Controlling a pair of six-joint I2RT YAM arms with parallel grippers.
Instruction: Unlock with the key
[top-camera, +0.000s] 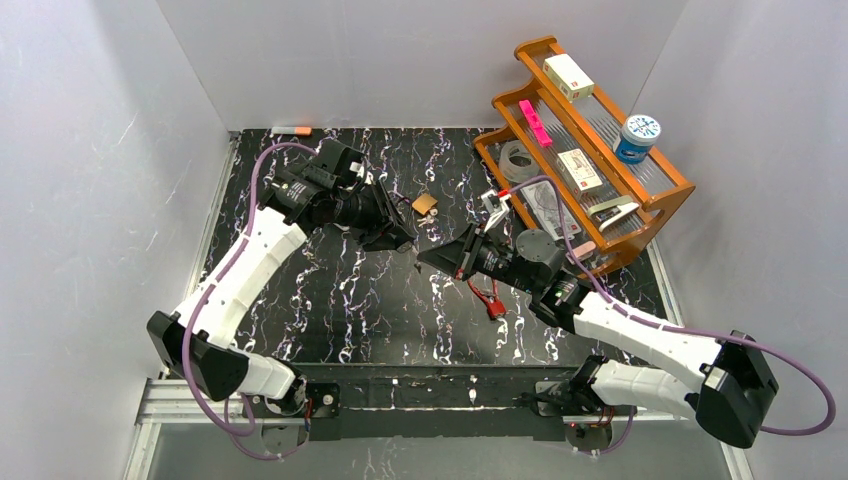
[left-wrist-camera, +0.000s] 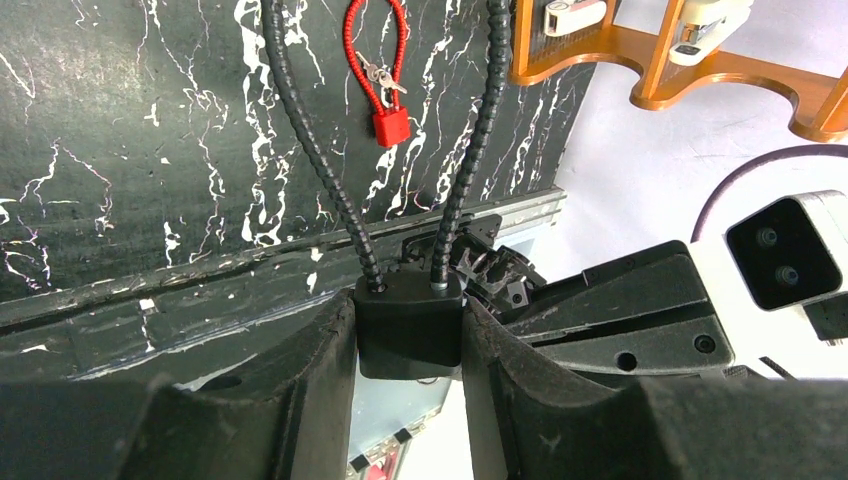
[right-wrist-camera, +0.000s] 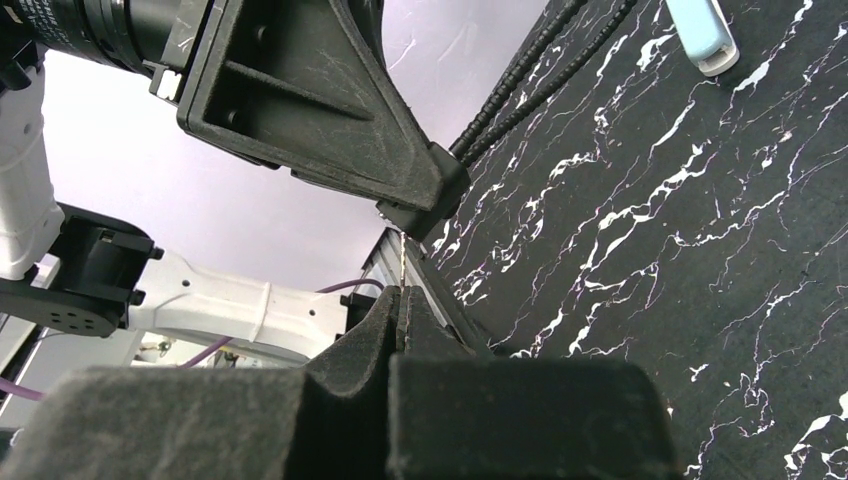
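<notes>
A black padlock (left-wrist-camera: 410, 330) with a long dark cable shackle (left-wrist-camera: 463, 180) is clamped in my left gripper (top-camera: 408, 240), which is shut on it. Facing it from the right is my right gripper (top-camera: 422, 257), shut, with a thin key (right-wrist-camera: 403, 262) sticking out from its fingertips (right-wrist-camera: 378, 335). In the right wrist view, the key points at the lock's underside (right-wrist-camera: 405, 222). Its tip is at or very near the body; whether it is inside the keyhole I cannot tell. The left wrist view does not show the keyhole side.
A red padlock (left-wrist-camera: 391, 126) with keys lies on the dark marbled table, right of centre. Behind the grippers lies a brass padlock (top-camera: 424, 204) with keys. A wooden shelf (top-camera: 682, 190) fills the back right. The table's front middle is clear.
</notes>
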